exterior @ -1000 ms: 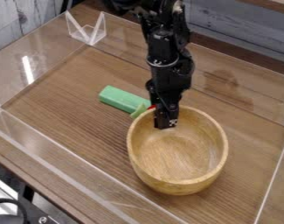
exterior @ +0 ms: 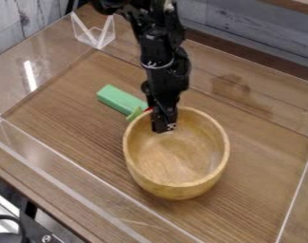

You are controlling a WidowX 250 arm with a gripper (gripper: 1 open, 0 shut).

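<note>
A round wooden bowl [exterior: 175, 163] sits on the wooden table in the lower middle. The black gripper [exterior: 159, 118] reaches down from the top to the bowl's far rim and is shut on it, with a small red bit showing beside the fingers. A green block [exterior: 119, 100] lies on the table just left of the gripper, behind the bowl; its right end is partly hidden near the rim.
The table [exterior: 55, 133] is clear to the left and right of the bowl. A white plastic piece [exterior: 93, 28] stands at the back left. A black cable shows at the bottom left corner.
The gripper and bowl have moved leftward across the table, with the bowl also a little up the view. The green block has shifted slightly left.
</note>
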